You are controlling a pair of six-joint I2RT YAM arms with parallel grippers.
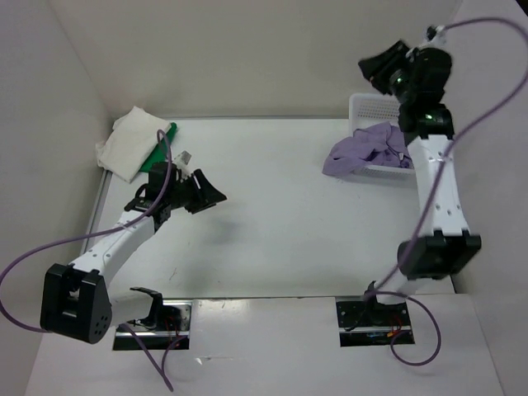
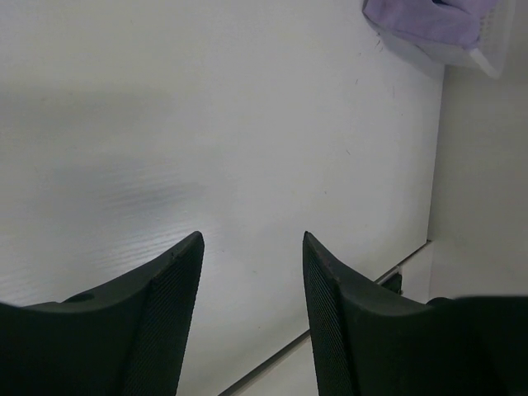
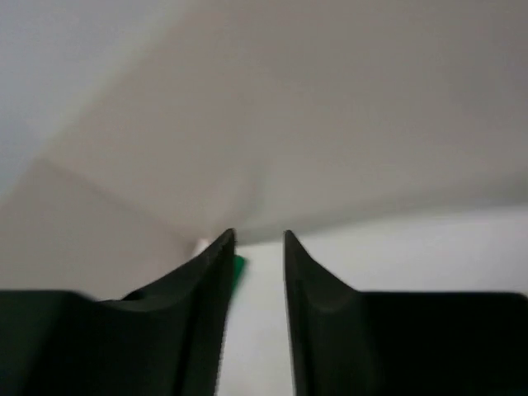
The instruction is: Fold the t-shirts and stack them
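Observation:
A crumpled purple t-shirt (image 1: 355,154) lies in the white basket at the back right, one end spilling over its left side onto the table. Part of that purple cloth (image 2: 425,18) shows at the top right of the left wrist view. At the back left, a white folded shirt (image 1: 136,142) lies against a green one (image 1: 159,151). My right gripper is raised near the basket, blurred by motion, its fingers apart and nothing between them. Over the left of the table my left gripper is open and empty.
The white basket (image 1: 364,109) stands by the right wall. Bare table (image 1: 272,223) fills the middle, with clear room between the arms. Walls close in the left, back and right sides.

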